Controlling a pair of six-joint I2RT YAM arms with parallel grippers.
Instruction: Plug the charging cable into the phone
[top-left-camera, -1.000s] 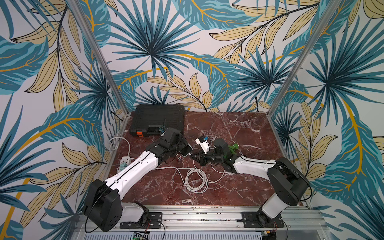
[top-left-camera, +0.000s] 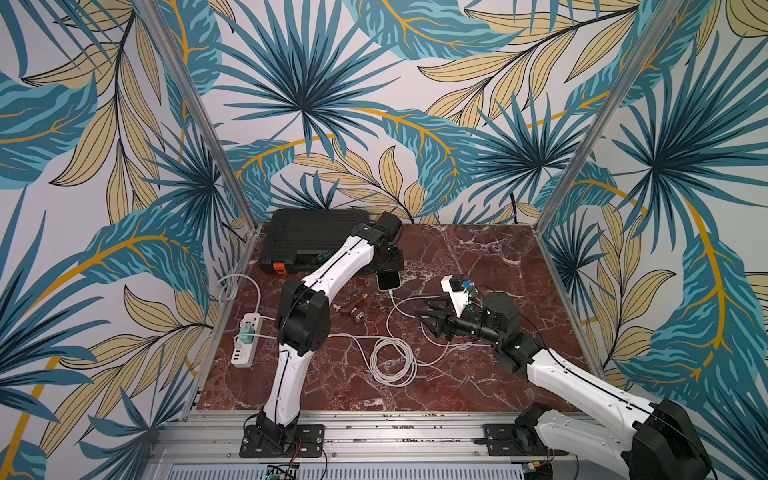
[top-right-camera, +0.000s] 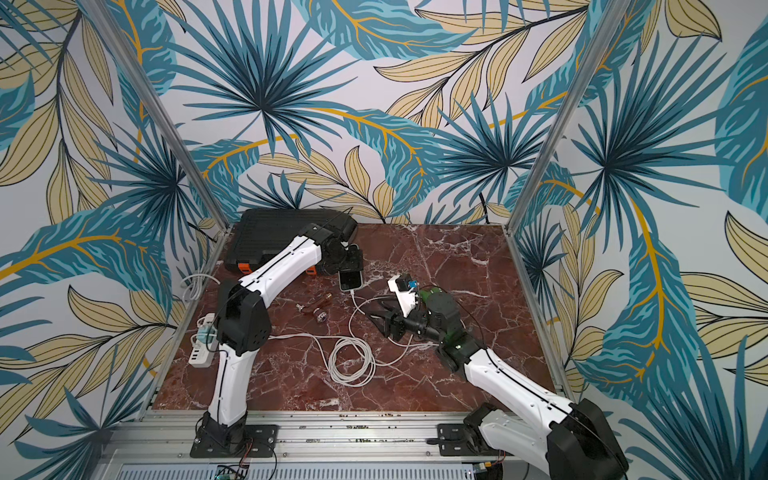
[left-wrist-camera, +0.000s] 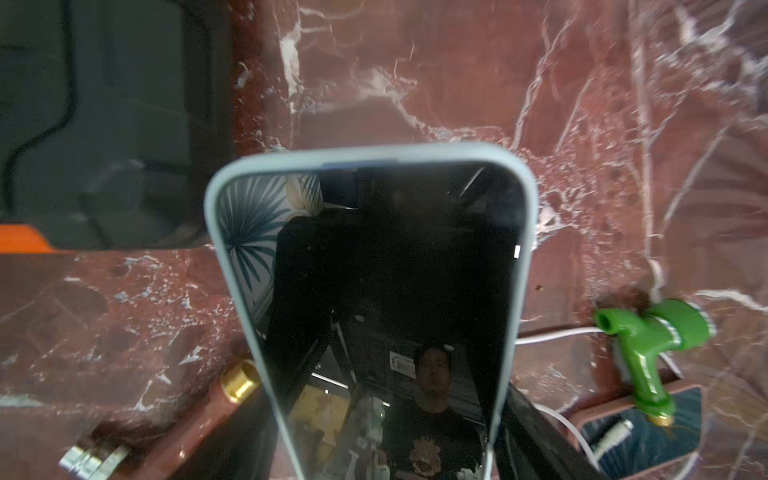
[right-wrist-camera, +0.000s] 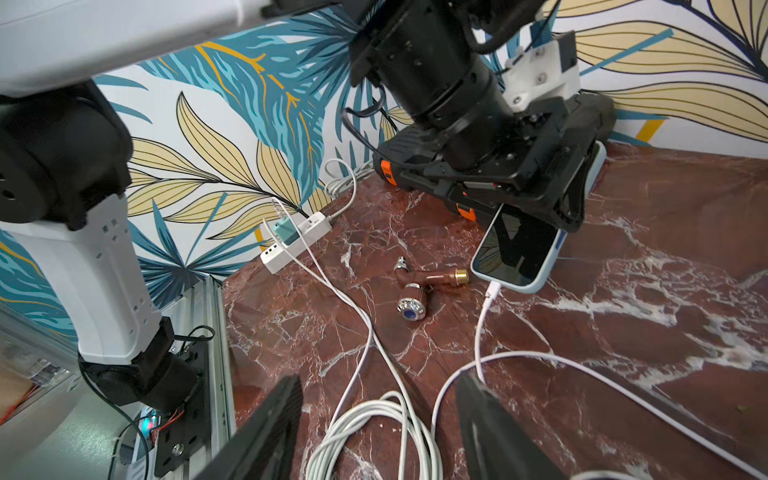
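The phone (right-wrist-camera: 512, 248), dark-screened in a pale blue case, is held by my left gripper, whose fingers are shut on its sides. In the right wrist view, the white cable's plug (right-wrist-camera: 493, 289) sits in the phone's bottom edge, and the cable (right-wrist-camera: 478, 336) trails from it down to the table. My right gripper stands open, apart from the phone and plug, with no object gripped between its fingers. In the left wrist view the phone's lower end is out of frame, so the plug is hidden there.
A black case (top-left-camera: 316, 236) stands at the back left, close to the left gripper. A copper-coloured fitting (right-wrist-camera: 424, 292), a cable coil (top-left-camera: 392, 360) and a power strip (top-left-camera: 245, 344) lie around. A green nozzle (left-wrist-camera: 652, 344) rests near a second phone-like slab (left-wrist-camera: 680, 416). The back right is clear.
The left arm has carried the phone back and slightly right, the plugged cable following. The phone now lies flatter. My right gripper has drawn away to the right.
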